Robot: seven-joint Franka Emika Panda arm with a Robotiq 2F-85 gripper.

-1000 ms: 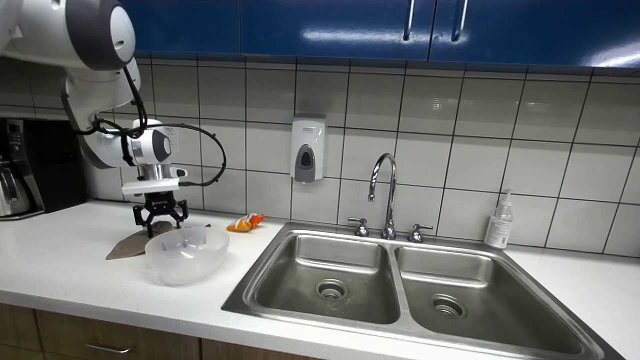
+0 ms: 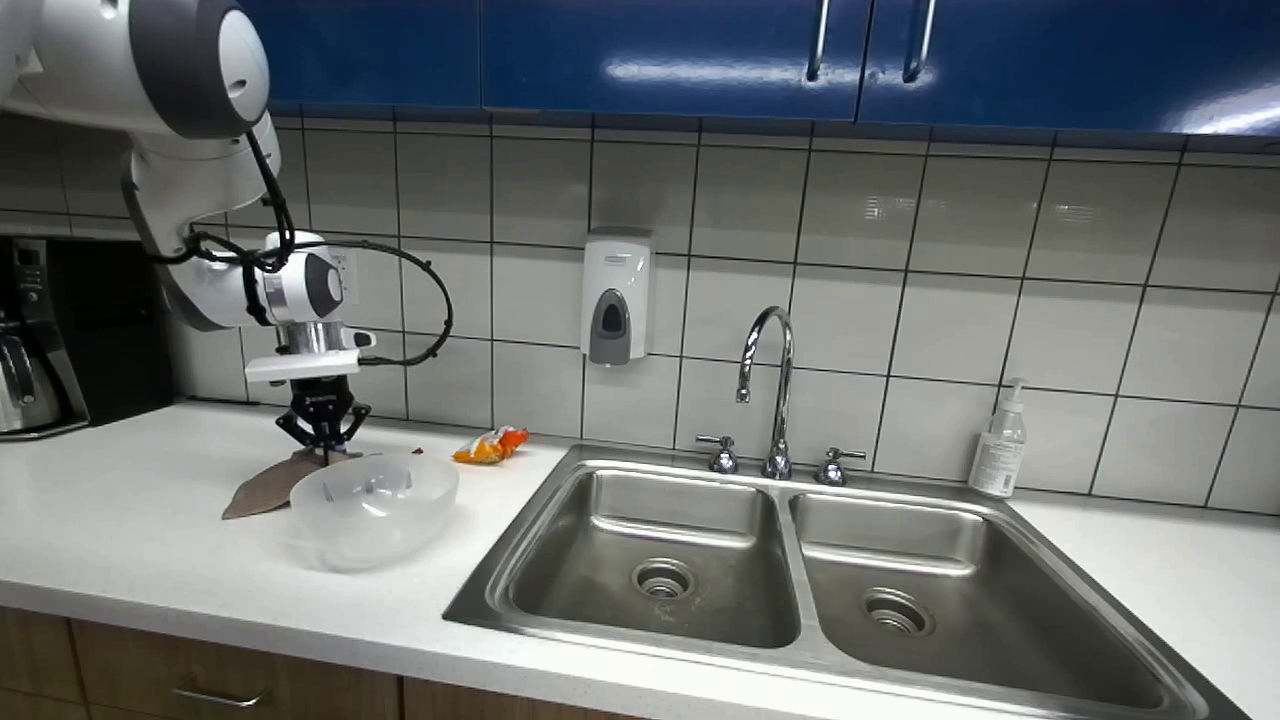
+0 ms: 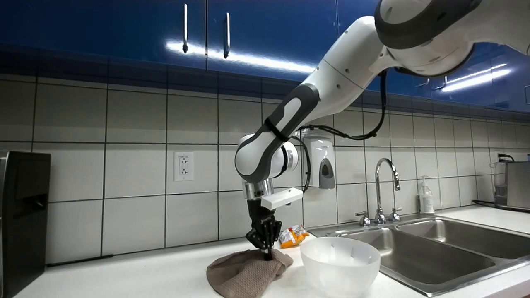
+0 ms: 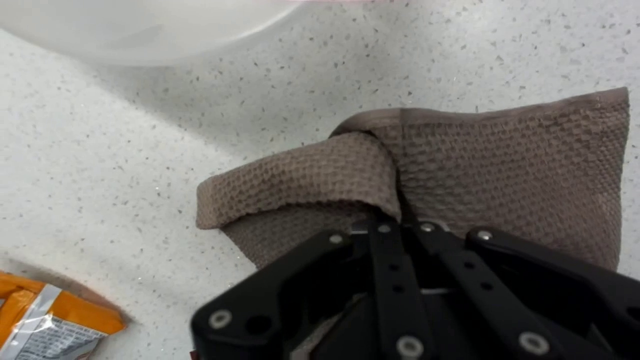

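A brown textured cloth (image 3: 243, 275) lies rumpled on the white counter, and its raised fold (image 4: 306, 174) runs in between my fingertips in the wrist view. My gripper points down with its fingers closed and a pinch of the cloth caught between them. In exterior view 1 the gripper (image 2: 325, 454) is just behind the translucent white bowl (image 2: 374, 516), which hides part of the cloth (image 2: 266, 488). The rest of the cloth spreads over the counter on both sides of the fingers.
An orange snack packet (image 2: 489, 446) lies near the tiled wall, close to the gripper. The double sink (image 2: 792, 564) with its faucet (image 2: 786, 396) is to the right of the bowl. A black coffee machine (image 2: 96, 336) stands at the left; the counter between it and the cloth is clear.
The gripper's fingers were spread wide over the cloth a second ago; they have closed together. The cloth has drawn inward slightly and bunched at the fingertips. Bowl and packet are unmoved.
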